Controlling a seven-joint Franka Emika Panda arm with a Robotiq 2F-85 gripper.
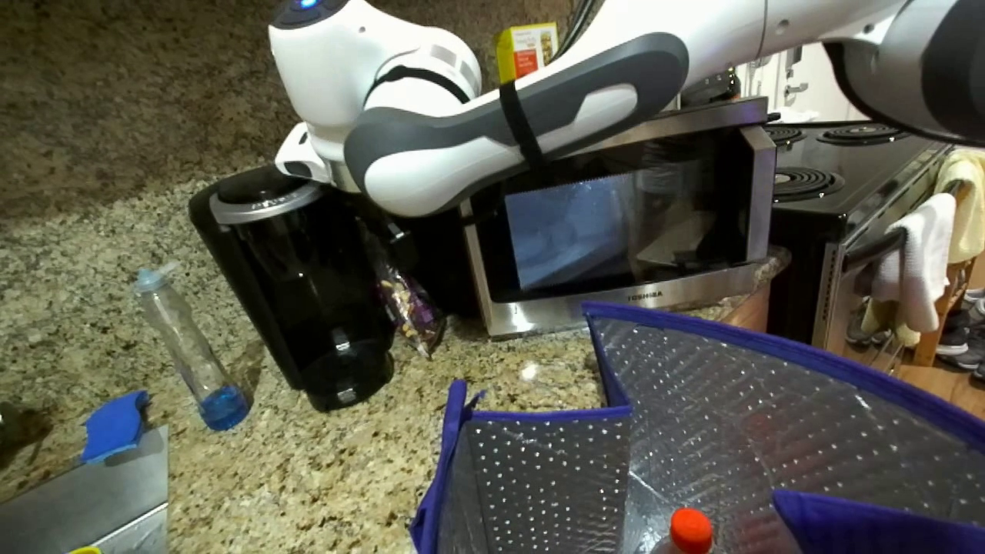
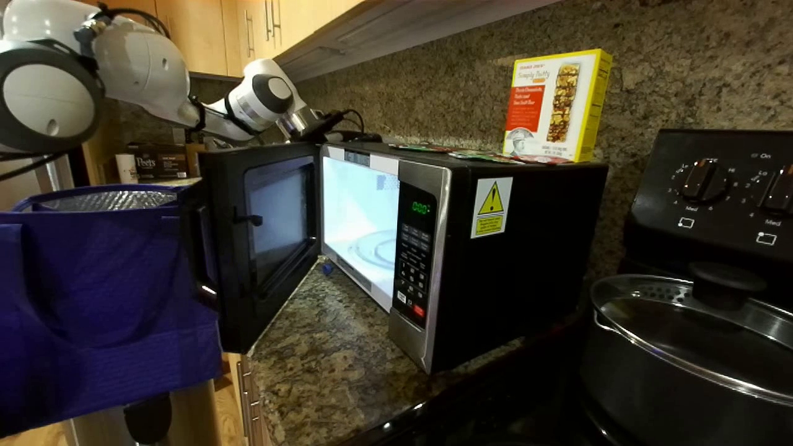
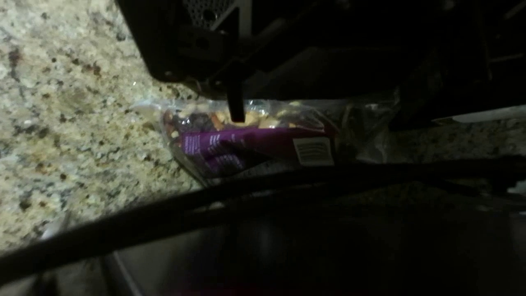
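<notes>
A clear bag of nuts and dried fruit with a purple label (image 3: 217, 148) lies on the counter in the wrist view. In exterior view 1 this snack bag (image 1: 412, 309) is in the narrow gap between the black coffee maker (image 1: 295, 286) and the microwave (image 1: 628, 221). My gripper (image 1: 395, 232) is open above the bag, mostly hidden behind the arm and in dark shadow. One dark fingertip (image 3: 237, 109) overlaps the bag's upper edge in the wrist view; the other finger cannot be made out. Whether it touches the bag is unclear.
The microwave door (image 2: 271, 223) stands open. A blue insulated bag (image 1: 535, 415) takes up the front right. A bottle with blue liquid (image 1: 198, 355) stands left of the coffee maker. A yellow snack box (image 2: 554, 108) sits on the microwave.
</notes>
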